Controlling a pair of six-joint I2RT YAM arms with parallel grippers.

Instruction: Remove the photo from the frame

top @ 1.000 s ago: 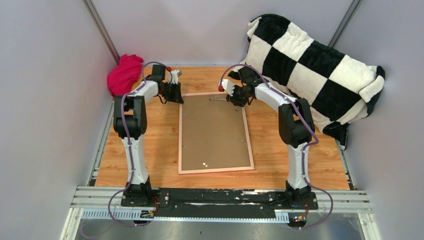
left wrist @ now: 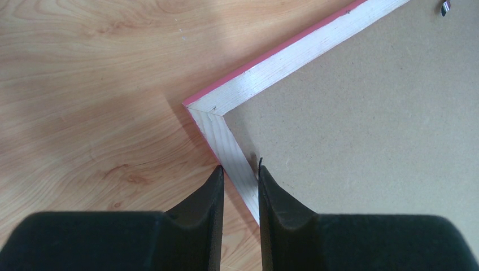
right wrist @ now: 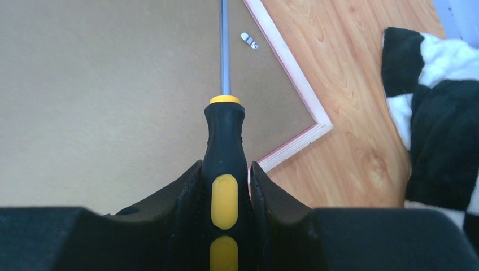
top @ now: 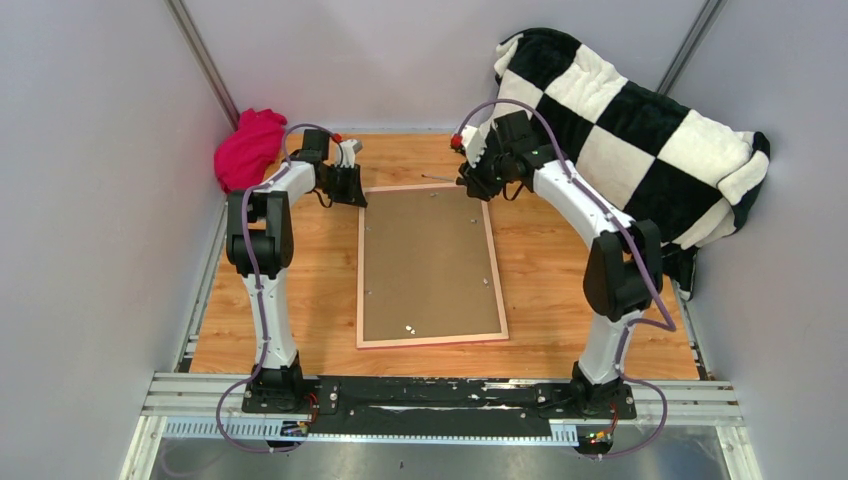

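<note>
The wooden picture frame (top: 360, 270) lies on the table with its brown backing board (top: 425, 265) upward and small metal tabs around its inner edge, one tab (right wrist: 249, 41) near a corner. My left gripper is shut on the frame's left rail near the upper-left corner. My right gripper is shut on a screwdriver (right wrist: 225, 135) with a black-and-yellow handle, held above the upper-right corner, its shaft reaching over the board in the right wrist view. The screwdriver's tip is out of the right wrist view.
A black-and-white checkered cushion (top: 630, 140) fills the back right, a red cloth (top: 245, 150) the back left. Several small light pieces (top: 410, 329) lie on the board's lower part. Bare table (top: 540, 310) surrounds the frame.
My right arm has shifted up and toward the back, carrying the screwdriver from over the board's top edge to beyond it in the top view. My left gripper is unchanged.
</note>
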